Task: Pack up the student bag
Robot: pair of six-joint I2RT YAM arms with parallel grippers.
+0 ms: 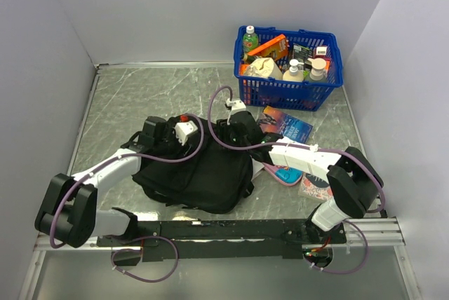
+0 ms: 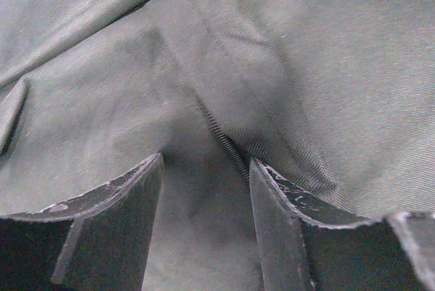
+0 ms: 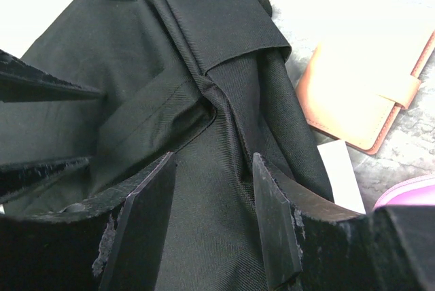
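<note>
The black student bag (image 1: pixel 210 181) lies flat at the centre of the grey surface. My left gripper is open, low over the bag's fabric beside a zipper (image 2: pixel 231 149), with no object visible between its fingers. My right gripper stands partly open above the bag's right part, over a seam, its fingers apart; I see nothing held. The left gripper's fingers also show at the left of the right wrist view.
A full blue basket (image 1: pixel 291 96) stands at the back right. A book (image 1: pixel 295 125), a pencil case (image 1: pixel 284 177), a tan notebook (image 3: pixel 350 100) and another book (image 1: pixel 316 189) lie right of the bag. Back-left surface is clear.
</note>
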